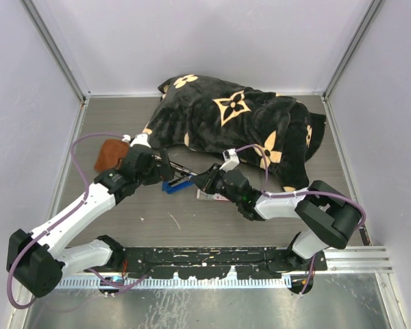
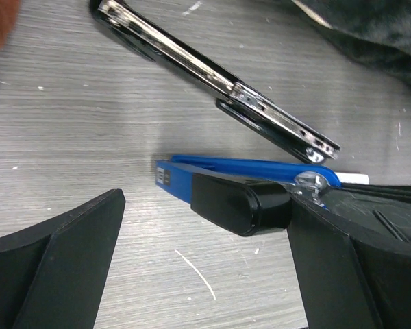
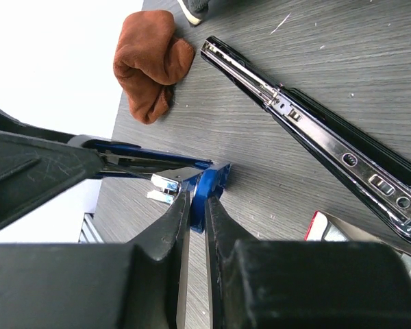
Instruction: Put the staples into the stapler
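A black stapler with a silver channel lies on the table; the right wrist view shows this stapler (image 3: 314, 137) diagonally at the right, its metal track exposed. Beside it is a blue-and-black tool (image 2: 216, 195), perhaps a second, small stapler. My right gripper is shut on the blue end (image 3: 206, 192) of that tool. My left gripper (image 1: 166, 166) stands open around the tool's black-capped part, which lies close to one finger (image 2: 329, 253); whether they touch I cannot tell. No staples can be made out clearly.
A small white-and-red box (image 3: 335, 229) lies near my right gripper. A brown cloth (image 1: 110, 155) is at the left, a dark patterned blanket (image 1: 240, 123) across the back. The front of the table (image 1: 185, 229) is clear.
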